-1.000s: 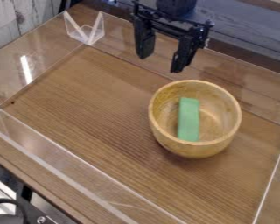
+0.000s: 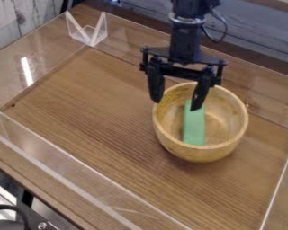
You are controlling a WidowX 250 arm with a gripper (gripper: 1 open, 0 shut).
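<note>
A light yellowish wooden bowl (image 2: 219,141) sits on the wooden table, right of centre, with an elongated green object (image 2: 194,126) lying inside it. My black gripper (image 2: 180,97) is over the bowl's back rim, its two fingers spread apart, one near the left rim and one above the green object. Whether it touches the bowl is unclear.
The wooden table (image 2: 80,153) is mostly clear on the left and in front. A clear plastic corner piece stands at the back left. A dark object lies at the lower left edge.
My gripper has come forward and down from behind the bowl to over its back part. The bowl and green object look unmoved.
</note>
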